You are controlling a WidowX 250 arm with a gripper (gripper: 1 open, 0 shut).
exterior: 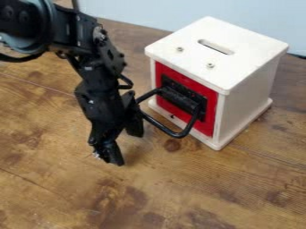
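My black gripper (120, 140) points down just above the wooden table, left of a white wooden box (242, 90) with a red front panel (207, 122). Its fingers are apart and nothing shows between them. A black rectangular handle (177, 134) sticks out from a black fitting on the red panel, reaching toward the gripper. The box has a slot and small screws on its top.
The wooden table (153, 197) is bare in front and to the left. A pale wall runs behind the box.
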